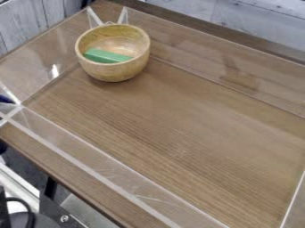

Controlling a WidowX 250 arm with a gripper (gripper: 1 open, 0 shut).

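A wooden bowl [112, 68] sits at the back left of the table, with a green block [105, 55] lying inside it. The gripper is out of sight in the camera view.
Clear acrylic walls run along the table's left and front edges. The middle and right of the tabletop are bare. A wall stands behind the table, and dark equipment shows at the bottom left corner.
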